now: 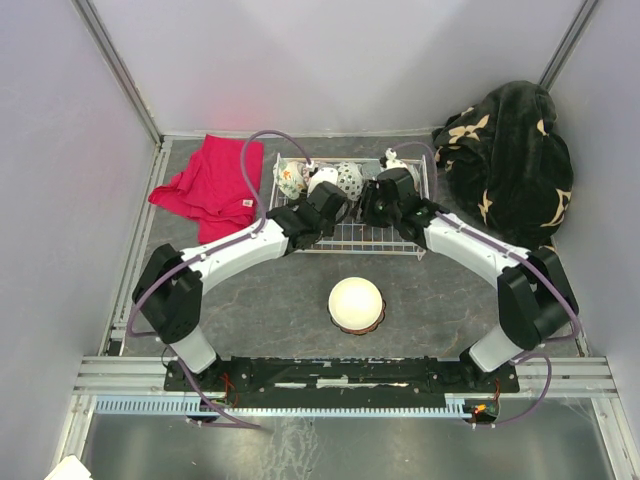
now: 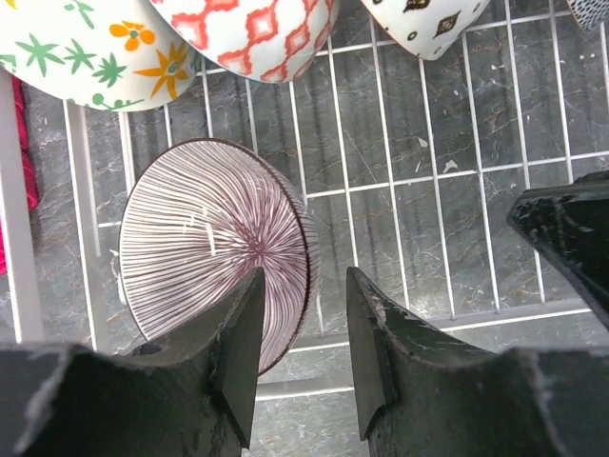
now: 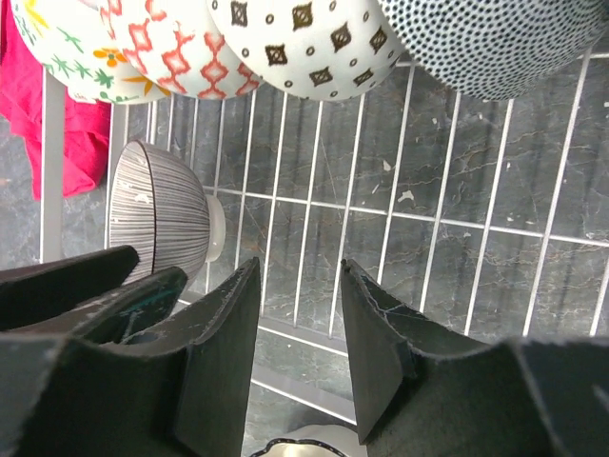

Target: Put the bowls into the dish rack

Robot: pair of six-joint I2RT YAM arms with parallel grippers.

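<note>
The striped bowl (image 2: 181,238) stands tilted in the front left of the white wire rack (image 2: 390,181). In the left wrist view my left gripper is open above the rack's front, one finger overlapping that bowl's edge and nothing held. Beside it, to the right, my right gripper is open and empty over bare wires. Along the back row lean a floral bowl (image 2: 95,52), a red-patterned bowl (image 2: 252,33), a bowl with dark squares (image 3: 304,43) and a dark-dotted bowl (image 3: 504,43). A cream bowl (image 1: 355,303) sits on the table before the rack.
A red cloth (image 1: 215,185) lies left of the rack, and a dark flowered blanket (image 1: 510,160) is heaped at its right. Both grippers are close together over the rack. The table's front is clear around the cream bowl.
</note>
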